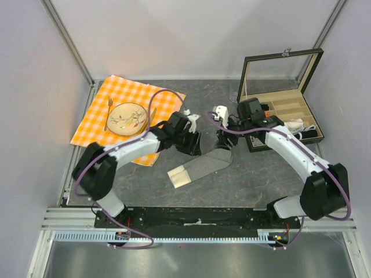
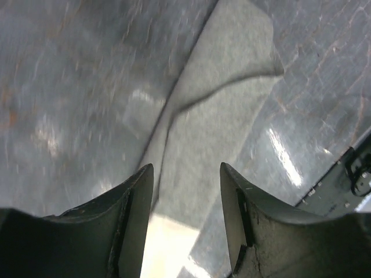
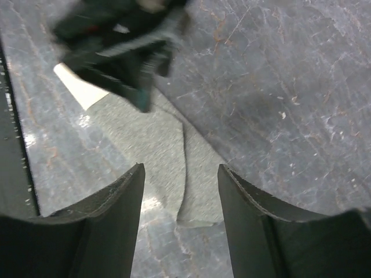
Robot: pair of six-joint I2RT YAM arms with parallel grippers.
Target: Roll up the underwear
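The grey underwear (image 1: 206, 165) lies flat and elongated on the dark table, its pale band (image 1: 178, 177) at the lower left and a fold running along the grey cloth. My left gripper is open above it near the band end. My right gripper hangs open over the other end, where a folded-over edge shows; nothing is between either gripper's fingers.
An orange checked cloth (image 1: 93, 130) with a plate (image 1: 124, 119) and cutlery is at the back left. An open compartment box (image 1: 287, 104) with folded items stands at the back right. The table around the underwear is mostly clear.
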